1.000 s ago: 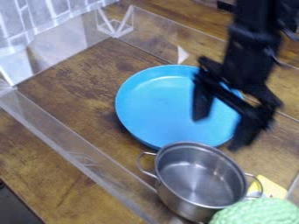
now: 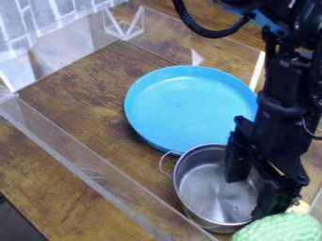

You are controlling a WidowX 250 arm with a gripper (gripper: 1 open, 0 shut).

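My black gripper (image 2: 255,172) is lowered over a steel pot (image 2: 201,193) at the lower right of the camera view, its fingers open and reaching down at the pot's inside and right side. The pot has a wire handle on its left. A blue round plate (image 2: 176,99) lies just behind the pot, partly hidden by the arm.
A bumpy green toy vegetable (image 2: 280,229) sits at the bottom right, beside a small yellow object. Clear plastic walls border the wooden surface (image 2: 82,99), which is bare on the left.
My gripper has moved down from over the blue plate to the pot, which now shows less behind it. The plate has not visibly moved.
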